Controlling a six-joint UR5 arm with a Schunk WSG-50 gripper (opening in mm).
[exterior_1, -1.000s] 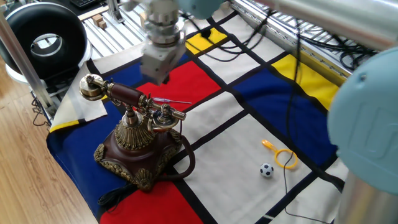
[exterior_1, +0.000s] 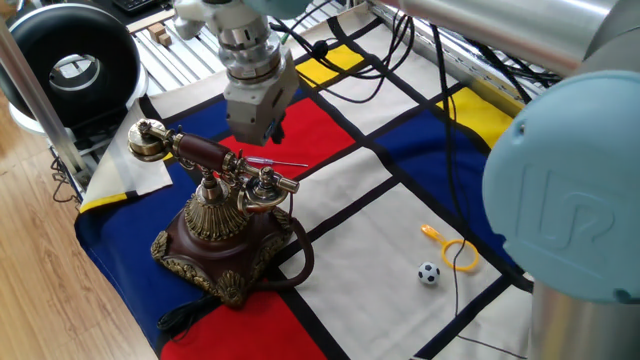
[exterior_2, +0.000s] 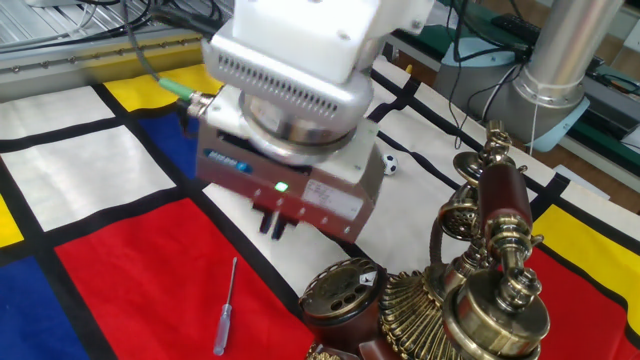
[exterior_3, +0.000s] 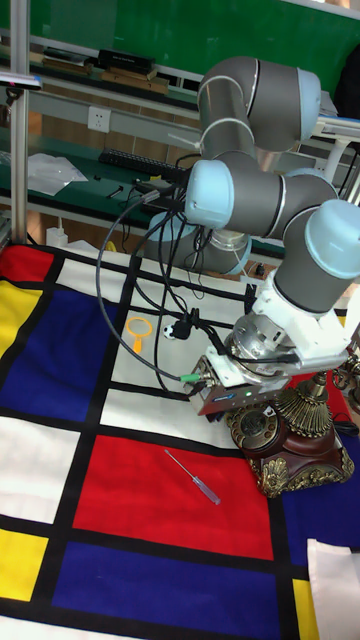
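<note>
My gripper (exterior_2: 272, 226) hangs above the cloth close to the old-style telephone, its short dark fingers pointing down. They stand near each other with nothing visible between them, and whether they are open or shut is unclear. In exterior view 1 the gripper (exterior_1: 276, 132) is just behind the brown and brass telephone (exterior_1: 222, 225), whose handset rests on its cradle. A screwdriver (exterior_2: 225, 312) with a clear handle lies on the red patch, apart from the gripper. The small black-and-white ball (exterior_1: 428, 273) and the yellow ring-shaped toy with a handle (exterior_1: 460, 255) lie together on a white patch.
A cloth of coloured blocks (exterior_3: 160, 491) covers the table, largely bare on the side away from the telephone. Black cables (exterior_3: 103, 288) loop from the arm over the cloth. A black round object (exterior_1: 75, 70) stands beyond the table edge.
The arm has swung a little, its large blue joint moving left in exterior view 1. My gripper has shifted slightly and turned. Telephone, screwdriver, ball and yellow toy lie unmoved.
</note>
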